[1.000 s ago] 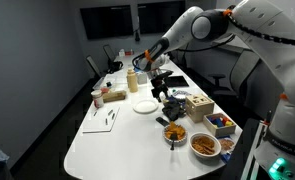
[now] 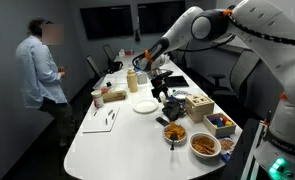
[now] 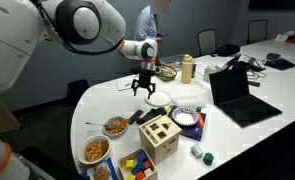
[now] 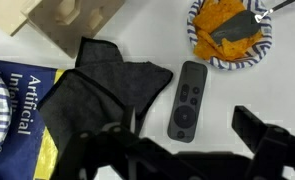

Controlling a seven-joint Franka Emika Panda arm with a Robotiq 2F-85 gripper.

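My gripper is open above the white table, its dark fingers wide apart and nothing held between them. Below the gap lies a black remote [image 4: 188, 102], flat on the table. To its left in the wrist view is a crumpled dark cloth [image 4: 125, 78], partly hidden by one finger. A bowl of orange food [image 4: 227, 30] with a dark utensil in it sits at the upper right. In exterior view 1 the gripper [image 2: 160, 95] hangs beyond the remote [image 2: 162, 122] and the bowl.
A wooden box [image 3: 160, 140], a bin of colored blocks [image 3: 138, 167] and a second food bowl [image 3: 94, 151] crowd one side. A white plate [image 2: 146, 106] and a laptop [image 3: 244, 95] stand farther off. Bare table [image 2: 112, 150] spreads at left in exterior view 1.
A person has come farther into exterior view 1 from the left edge and now stands beside the table. The arm and the tabletop objects look unmoved.
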